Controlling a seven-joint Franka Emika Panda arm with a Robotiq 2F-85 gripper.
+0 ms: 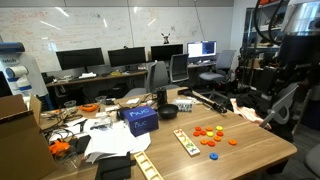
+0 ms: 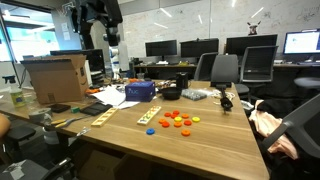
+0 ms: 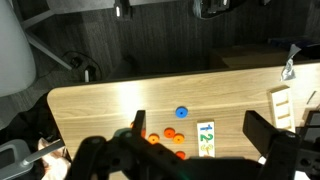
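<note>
High above the wooden table's near edge, my gripper stands open in the wrist view, its two dark fingers wide apart with nothing between them. Below it lie several small round discs: a blue disc [image 3: 181,112], a red disc [image 3: 169,132] and others in orange and yellow. In exterior view 1 the yellow disc [image 1: 220,127] belongs to a loose cluster, while an orange disc [image 1: 233,141] lies apart. A pale tray [image 1: 186,142] with dark marks rests beside the discs. Another wooden tray [image 1: 147,166] lies closer to the front edge.
A blue box [image 1: 141,121], white papers [image 1: 106,142] and a black bowl [image 1: 168,111] occupy the table's middle and back. At one end stands a cardboard box [image 2: 60,80]. Bare wood [image 2: 225,140] lies beyond the discs at the opposite end.
</note>
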